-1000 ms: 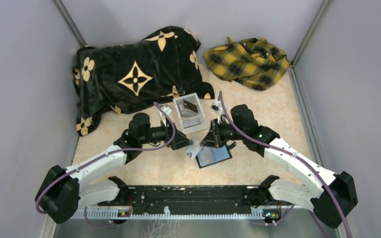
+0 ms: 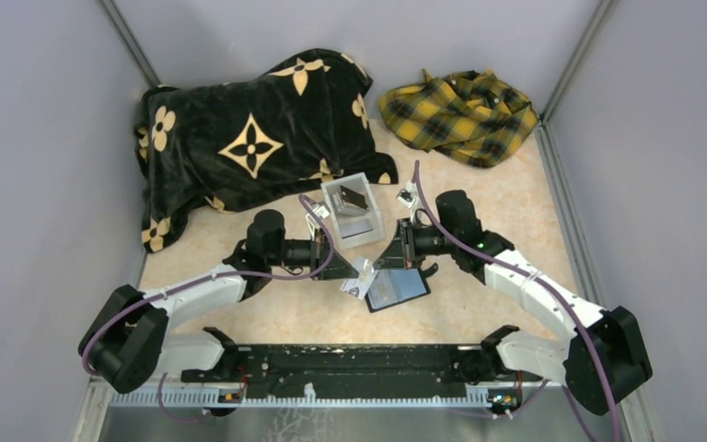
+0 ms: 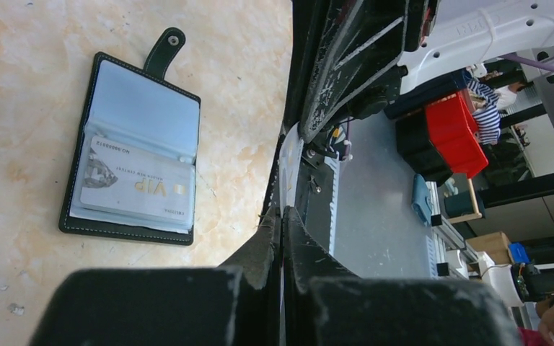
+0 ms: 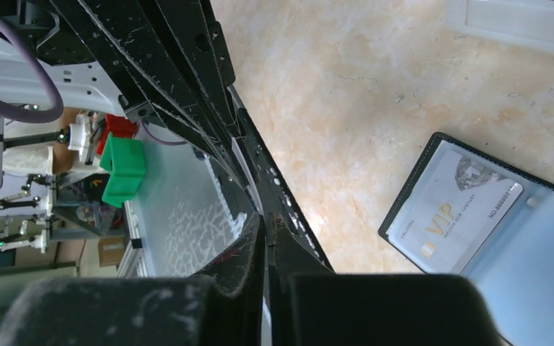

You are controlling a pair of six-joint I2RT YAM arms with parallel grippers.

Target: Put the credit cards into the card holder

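A silver-white card (image 2: pixel 356 288) hangs between my two grippers, above the table and just left of the card holder. My left gripper is shut on this card (image 3: pixel 287 173), which it sees almost edge-on. From the other side my right gripper is shut on the same card. The dark card holder (image 3: pixel 144 101) lies unfolded on the table, its pale blue sleeves showing and its strap sticking out. Another silver card marked VIP (image 4: pixel 456 205) sits in one of its sleeves.
Behind the grippers stands a white tray (image 2: pixel 376 210) with a dark boxy item (image 2: pixel 353 199) in it. A black patterned blanket (image 2: pixel 207 138) and a yellow plaid cloth (image 2: pixel 460 115) lie at the back. Bare table (image 2: pixel 285 318) shows at the front left.
The left gripper has moved slightly rightward. The right gripper stays shut.
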